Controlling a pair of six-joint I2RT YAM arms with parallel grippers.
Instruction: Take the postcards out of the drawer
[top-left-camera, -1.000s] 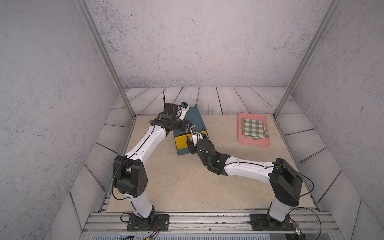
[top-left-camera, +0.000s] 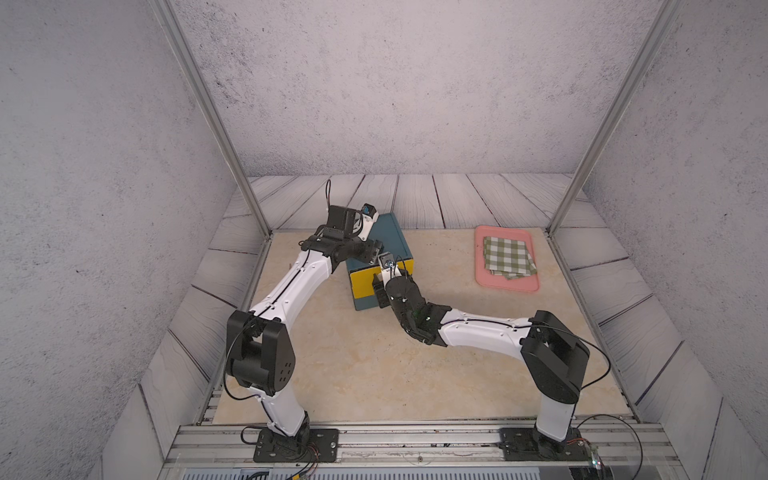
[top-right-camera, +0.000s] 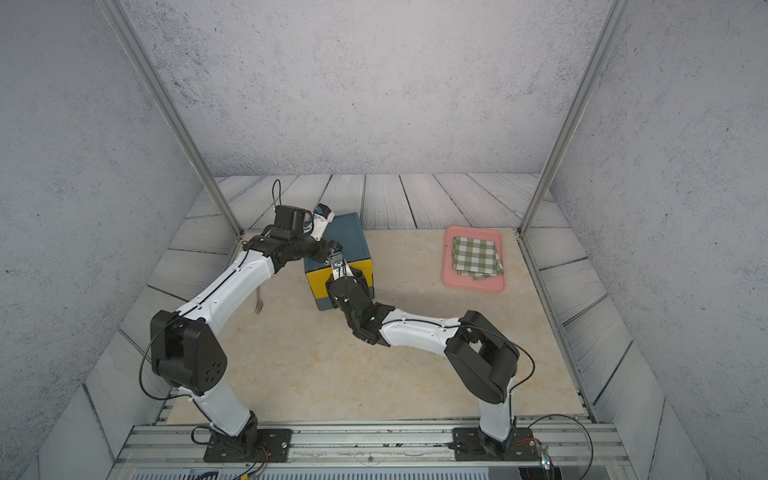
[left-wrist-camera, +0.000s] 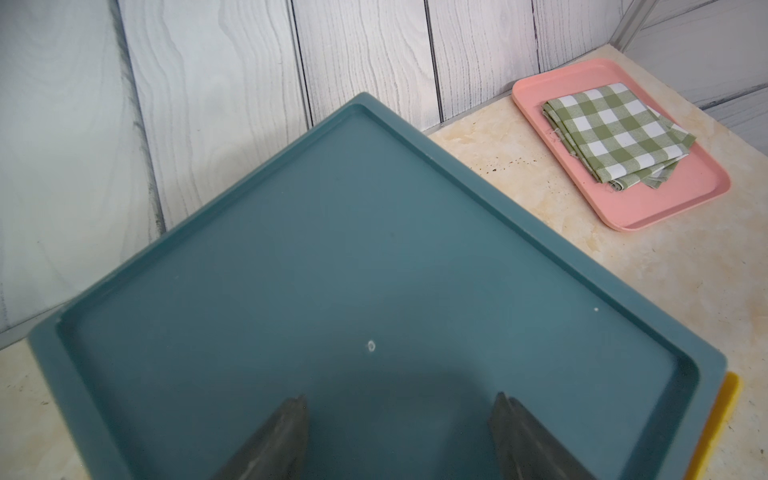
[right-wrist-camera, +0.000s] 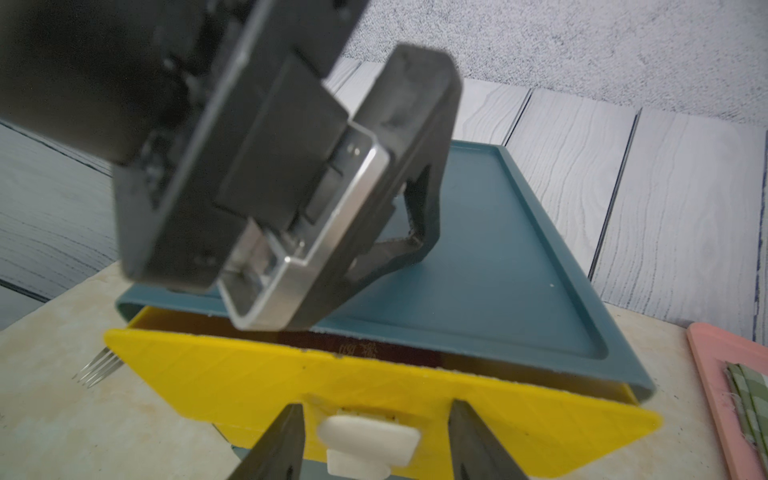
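Note:
The teal cabinet (right-wrist-camera: 496, 256) has a yellow drawer front (right-wrist-camera: 240, 376) with a white knob (right-wrist-camera: 368, 440). A narrow dark gap shows behind the top edge of the front; something dark red with faint markings (right-wrist-camera: 360, 349) is visible inside, and I cannot tell whether it is a postcard. My right gripper is part open, one finger on each side of the knob, with space between. Over the cabinet's teal top, my left gripper stands part open with nothing between its fingers; its body hides part of the drawer's gap in the right wrist view.
A pink tray (top-left-camera: 485, 278) with a folded green checked cloth (top-left-camera: 509, 257) lies at the right. A fork (top-right-camera: 258, 300) rests left of the cabinet. Both arms come close together at the cabinet's front edge. The table in front is clear.
My right gripper and arm have shifted slightly left. The dark gap above the yellow front looks narrower than before. The left arm looks unmoved.

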